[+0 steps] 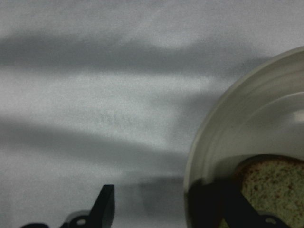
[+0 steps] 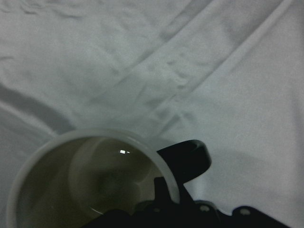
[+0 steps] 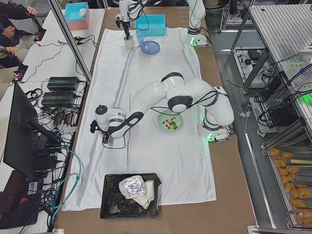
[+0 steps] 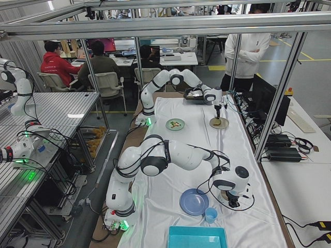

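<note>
A cream plate (image 4: 223, 125) with a bread slice (image 1: 270, 187) lies under my left gripper, seen on the far arm in the camera right view. Its fingers stand apart, one over bare cloth, the other at the plate's rim by the bread. My right gripper is at a white mug (image 2: 47, 180) with a black handle (image 2: 192, 154), one finger inside and one outside the rim, apparently shut on it.
A blue plate (image 4: 194, 201), blue cup (image 4: 211, 214) and turquoise tray (image 4: 196, 238) are near the right gripper. A green plate of small pieces (image 3: 170, 124) and a black bin (image 3: 112, 204) are near the left arm. Cloth between is mostly clear.
</note>
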